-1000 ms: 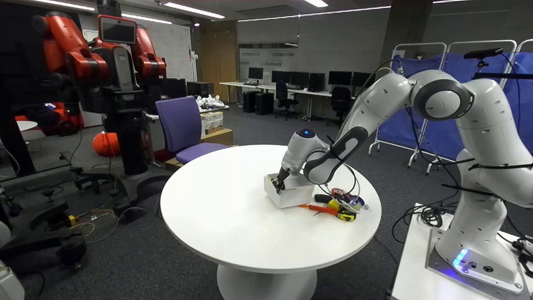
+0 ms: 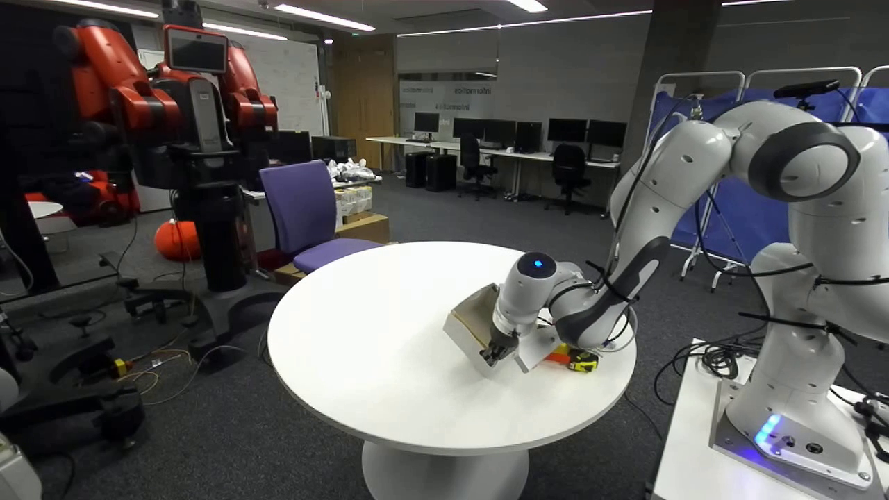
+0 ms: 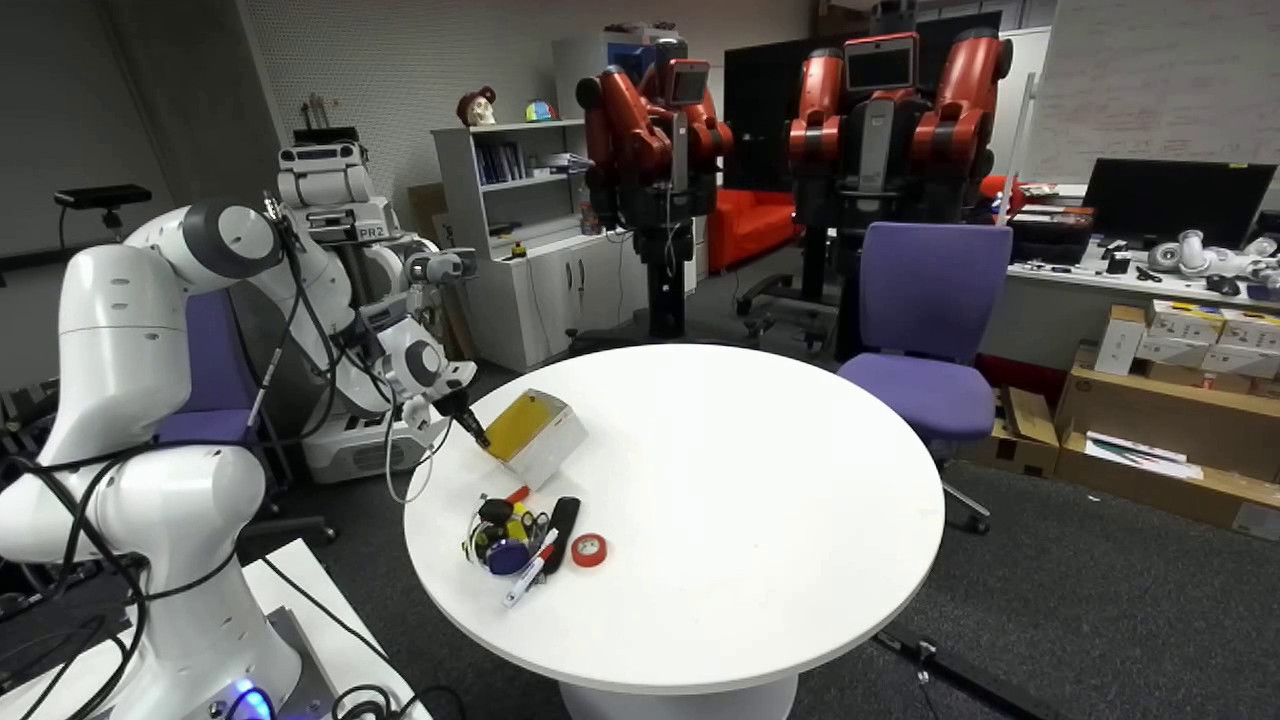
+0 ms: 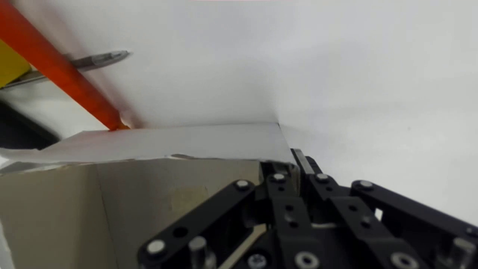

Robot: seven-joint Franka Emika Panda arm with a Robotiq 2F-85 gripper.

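A white open cardboard box (image 2: 471,323) is tilted on the round white table, with my gripper (image 2: 493,354) at its edge. My gripper is shut on the box's thin wall near a corner, one finger inside and the other outside. In the second exterior view the box (image 3: 555,440) leans with its opening towards the arm, and the gripper (image 3: 482,439) meets its near edge. The brown inside of the box (image 4: 148,192) shows no loose objects in the visible part; its lower part is hidden by the fingers.
Beside the box lies a pile of small things: a blue-lidded item (image 3: 507,556), a black object (image 3: 561,534), a marker (image 3: 524,582) and scissors. Red tape (image 3: 589,550) lies nearby. An orange-handled tool (image 4: 58,67) is close to the box. Most of the table (image 3: 744,504) is clear.
A second ago the box stood flat on the table with the gripper at its far-left edge. The arm has moved right and towards the front, and the box is now tipped over.
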